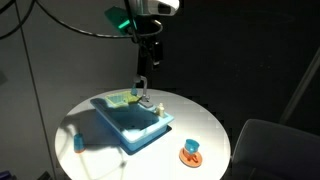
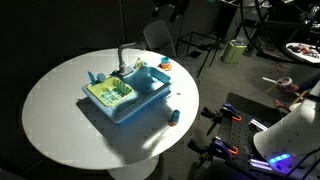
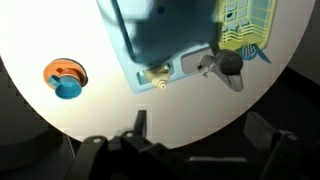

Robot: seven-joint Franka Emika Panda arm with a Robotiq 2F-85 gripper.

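My gripper (image 1: 150, 60) hangs high above the round table, open, with nothing between its fingers. In the wrist view the gripper spreads its dark fingers wide, over the table's edge area. Below is a light-blue sink basin (image 1: 128, 128) with a grey faucet (image 3: 226, 64) at its rim. A small cream bottle (image 3: 158, 76) stands on the rim beside the faucet. The blue cup (image 3: 68, 88) sits on an orange saucer (image 3: 54, 69), apart from the basin. A smaller blue container (image 2: 174, 117) stands on the table on the basin's other side.
A yellow-green rack (image 2: 110, 94) occupies one end of the basin, with blue items beside it. The white table (image 2: 60, 110) has bare room around the basin. A dark chair (image 1: 265, 145) stands beyond the table. The faucet (image 2: 123, 56) rises above the rim.
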